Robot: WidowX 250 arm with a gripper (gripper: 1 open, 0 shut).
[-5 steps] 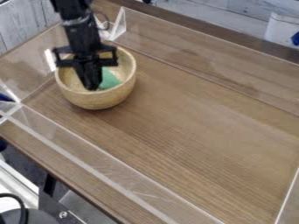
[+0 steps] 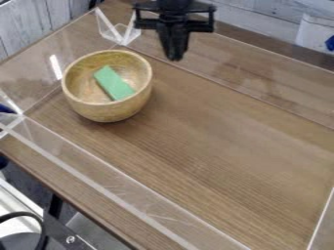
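A pale wooden bowl (image 2: 81, 104) sits on the left of the wooden table with a green block (image 2: 113, 83) lying inside it. My dark gripper (image 2: 175, 51) hangs at the top, behind and to the right of the bowl and above the table. It is blurred and small, so whether its fingers are open or shut is unclear.
The middle and right of the table (image 2: 222, 166) are clear. Clear plastic edges run along the left side. A white and blue object (image 2: 315, 34) is at the top right corner, and dark equipment with cables lies at the bottom left.
My gripper has moved from over the bowl up toward the back and right, leaving the green block visible in the bowl.
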